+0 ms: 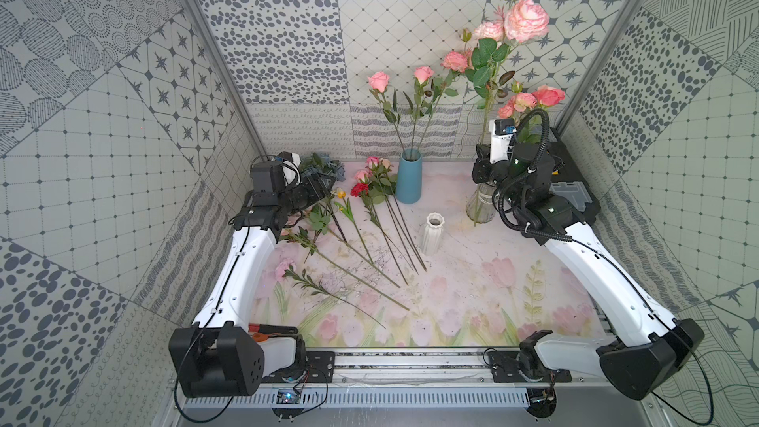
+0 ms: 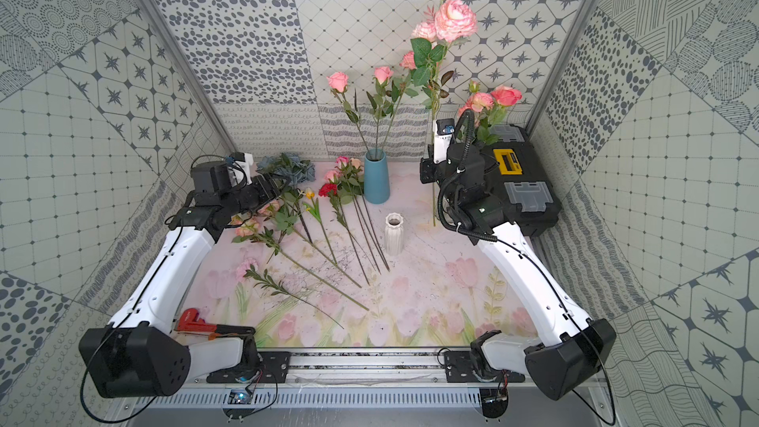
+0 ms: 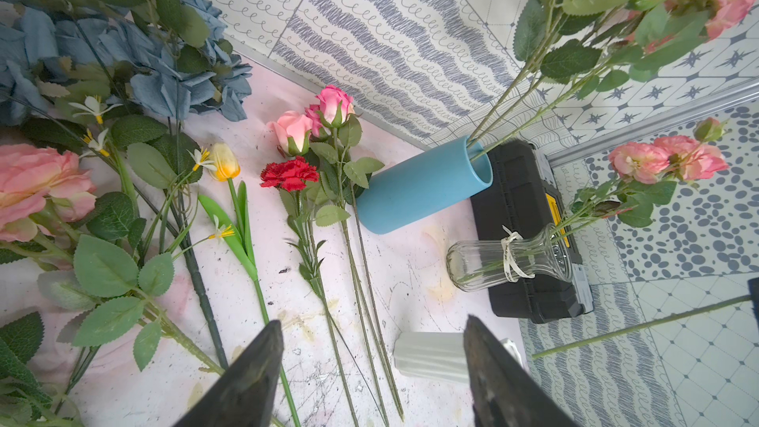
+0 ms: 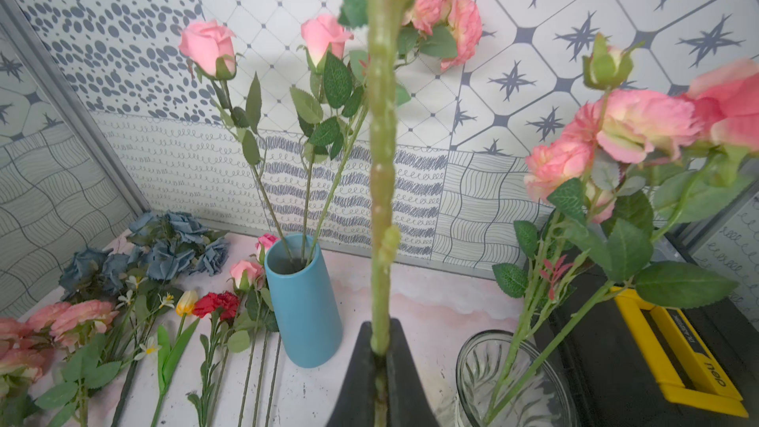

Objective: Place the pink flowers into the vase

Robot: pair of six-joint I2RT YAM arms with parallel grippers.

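My right gripper is shut on the thin green stem (image 4: 382,158) of a tall pink flower, its large bloom (image 1: 525,21) high above the arm. The stem hangs nearly upright. Its lower end (image 3: 545,354) shows apart from the glass vase (image 3: 482,263) in the left wrist view, though the two overlap in the top left view. Other pink flowers (image 4: 632,122) stand in that glass vase. The blue vase (image 1: 408,178) holds several pink roses (image 1: 378,81). Open and empty, my left gripper hovers over the loose flowers at the left.
A ribbed white vase (image 1: 433,234) stands mid-table. Loose stems, a red carnation (image 3: 290,174) and blue flowers (image 3: 170,79) cover the left side. The black toolbox (image 2: 518,178) is at the back right. The front right table is clear.
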